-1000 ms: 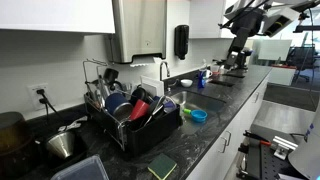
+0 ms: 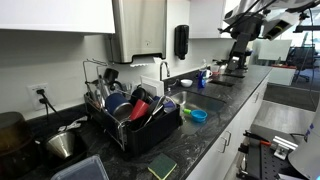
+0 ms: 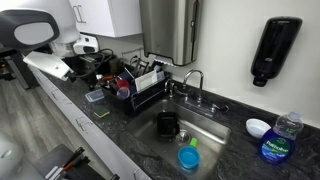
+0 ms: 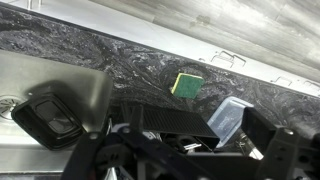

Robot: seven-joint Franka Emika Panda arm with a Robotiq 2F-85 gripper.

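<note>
My gripper is open, its two dark fingers wide apart at the bottom of the wrist view. Nothing shows held between them. In exterior view 1 the gripper [image 2: 238, 52] hangs high above the counter at the right. A green and yellow sponge [image 4: 187, 85] lies on the dark countertop, well below the hand. The black dish rack [image 2: 150, 130], full of cups and utensils, stands along the counter. Near the sponge is a clear plastic container [image 4: 228, 118]. Inside the sink [image 3: 208, 128] rest a black container [image 3: 168, 123] and a blue cup [image 3: 188, 157].
A tall faucet [image 3: 187, 82] rises behind the sink. To its right stand a white bowl [image 3: 258, 128] and a blue detergent bottle [image 3: 281, 139]. A metal pot [image 2: 62, 143] sits by the wall. Bare countertop [image 4: 130, 65] surrounds the sponge.
The gripper has shifted slightly downward over the last second in exterior view 1. Objects on the counter look unmoved.
</note>
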